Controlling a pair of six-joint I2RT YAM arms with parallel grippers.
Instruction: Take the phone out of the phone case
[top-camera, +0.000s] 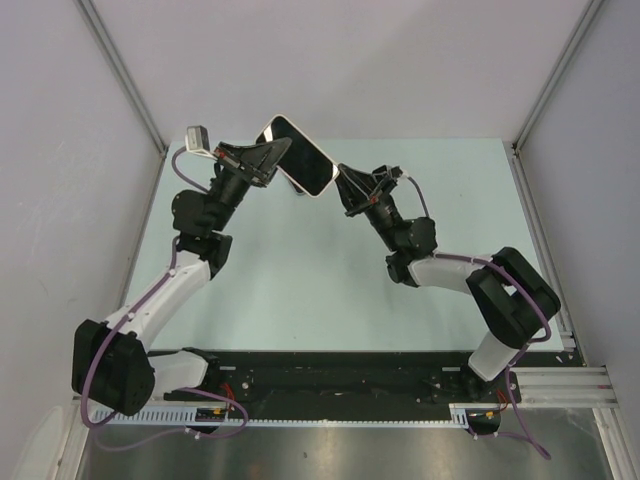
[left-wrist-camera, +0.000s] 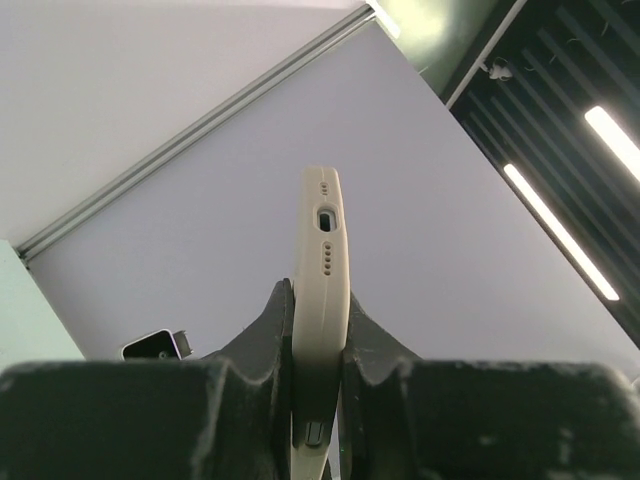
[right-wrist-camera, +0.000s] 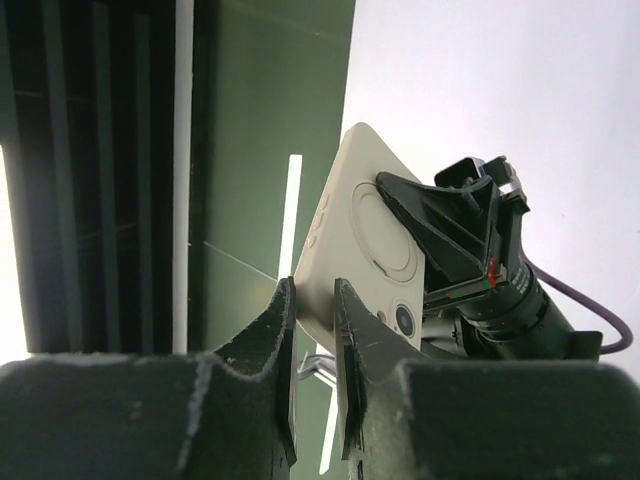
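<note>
The phone in its pale case (top-camera: 297, 155) is held in the air between both arms, dark screen upward in the top view. My left gripper (top-camera: 276, 156) has its fingers closed on the upper-left part; in the left wrist view the case edge (left-wrist-camera: 320, 260) stands between them. At the lower-right corner is my right gripper (top-camera: 342, 175), its fingers on the case; in the right wrist view the case back (right-wrist-camera: 370, 240) shows a ring and camera holes, with the fingertips at its near corner. Whether phone and case are separated there is hidden.
Below the hands is the pale table (top-camera: 330, 290), largely bare. A small dark object (top-camera: 298, 187) lies partly hidden behind the phone. Grey walls surround the table on the sides and back.
</note>
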